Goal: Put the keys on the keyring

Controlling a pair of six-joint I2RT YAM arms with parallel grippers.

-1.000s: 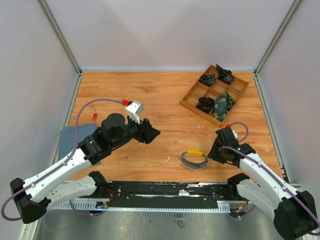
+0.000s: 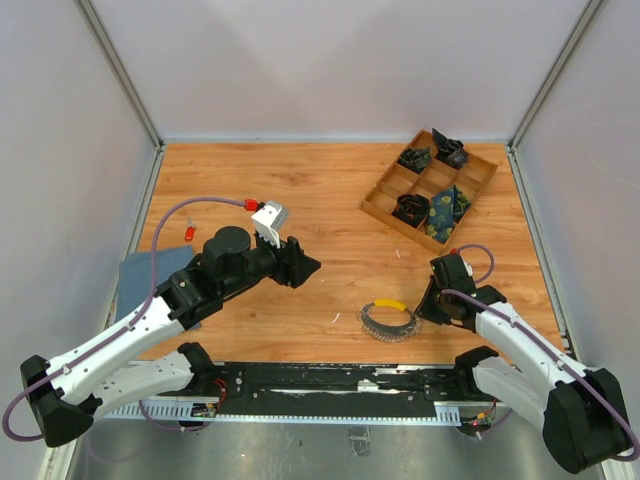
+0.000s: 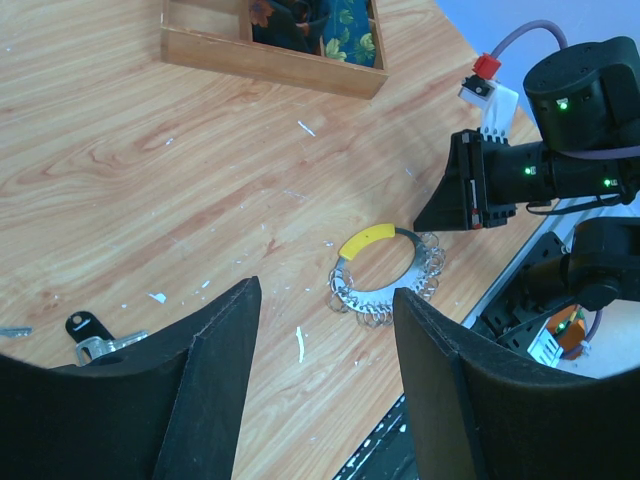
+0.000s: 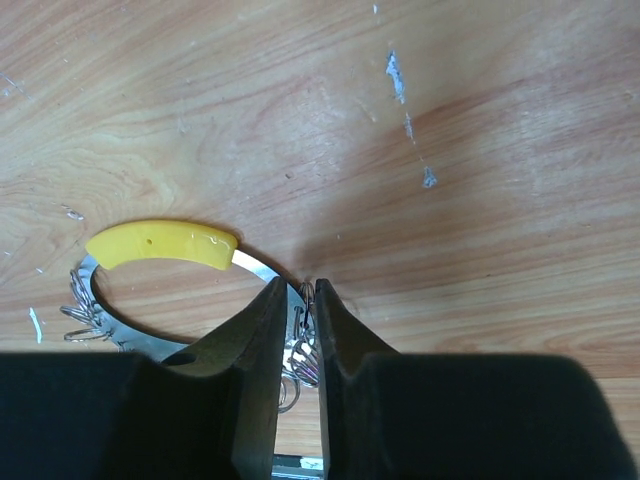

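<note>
The keyring (image 2: 390,322) lies on the table, a grey curved band with a yellow grip (image 4: 165,242) and several small wire loops. At its right end my right gripper points down, its fingers parted by a narrow gap. A thin wire loop (image 4: 307,293) shows between or just behind the fingertips; which, I cannot tell. My left gripper is partly open and empty, above the table left of the keyring. A black-headed key (image 3: 88,326) lies at the lower left of the left wrist view, partly behind a finger. A small red-headed object, perhaps a key (image 2: 190,231), lies farther left.
A wooden divided box (image 2: 382,205) with dark items stands at the back right. A blue-grey mat (image 2: 140,283) lies at the left, partly behind the left arm. Bare table fills the middle and back left.
My right arm has shifted slightly, with its gripper a little lower and nearer the keyring's right end. The left arm and the keyring look unmoved.
</note>
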